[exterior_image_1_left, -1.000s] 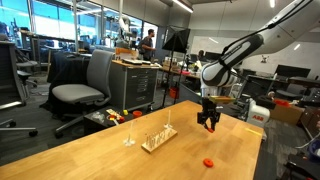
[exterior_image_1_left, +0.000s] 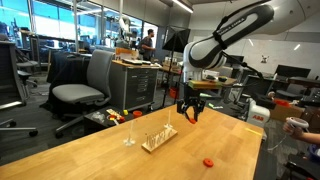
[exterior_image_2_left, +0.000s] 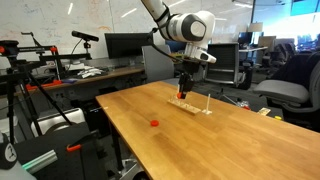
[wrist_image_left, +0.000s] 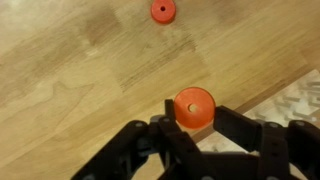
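Note:
An orange-red ring (wrist_image_left: 194, 108) with a small centre hole sits between the fingertips of my gripper, whose fingers touch it on both sides. In exterior view 1 my gripper (exterior_image_1_left: 192, 113) hangs above the table with this ring below it, right of a pale wooden rack (exterior_image_1_left: 160, 138) with upright pegs. From the other side, the ring (exterior_image_2_left: 181, 95) appears just above the rack (exterior_image_2_left: 184, 104). A second red ring (exterior_image_1_left: 208, 162) lies flat on the table, well away from the gripper; the wrist view shows that ring (wrist_image_left: 163, 11) at its top edge.
A thin white post on a base (exterior_image_1_left: 129, 132) stands left of the rack. Grey office chairs (exterior_image_1_left: 90, 95) stand behind the table (exterior_image_1_left: 70, 160). Its near left part is bare.
My gripper has moved left and somewhat upward, toward the rack, with the ring travelling along. The loose ring, rack and posts have stayed in place.

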